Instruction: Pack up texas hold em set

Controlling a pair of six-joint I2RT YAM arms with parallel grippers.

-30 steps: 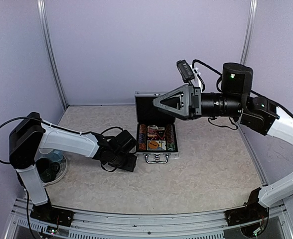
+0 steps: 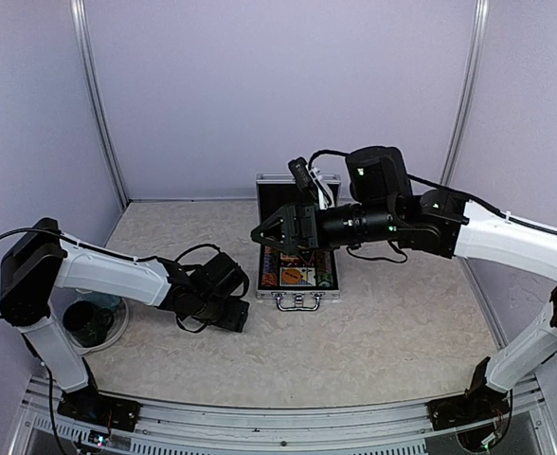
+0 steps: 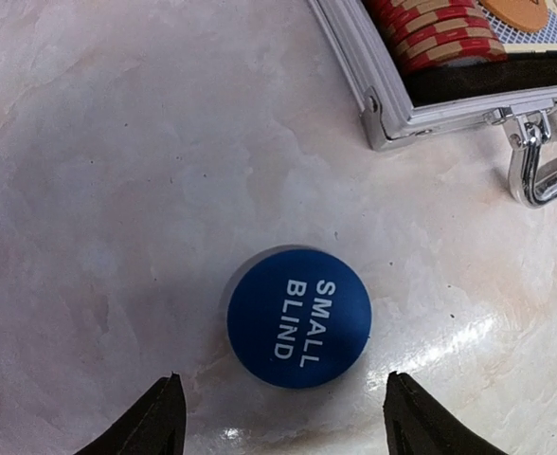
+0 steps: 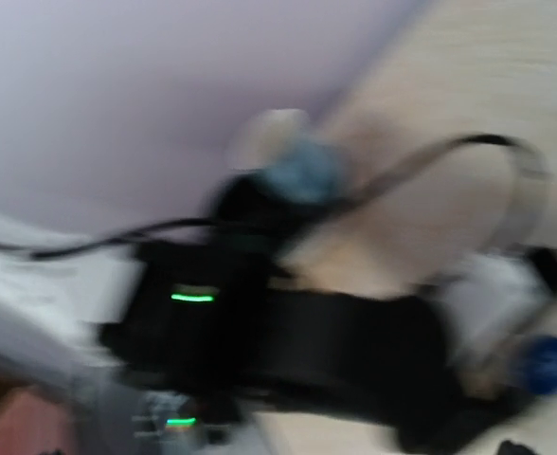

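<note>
An open silver case (image 2: 298, 295) with chip stacks and cards sits mid-table; its front corner, red chips (image 3: 440, 33) and handle show in the left wrist view. My left gripper is low, left-front of the case, open around the near side of a blue SMALL BLIND button (image 3: 299, 318) lying flat, nothing held. My right gripper (image 2: 271, 229) hangs high over the case, apparently open and empty. The right wrist view is blurred, showing the left arm and the blue button (image 4: 547, 364).
A round dish holding a dark mug and something light blue stands at the left, partly hidden by the left arm. The table right of and in front of the case is clear; walls enclose the back and sides.
My right arm has swung left and down toward over the case. My left gripper has shifted slightly toward the left and front.
</note>
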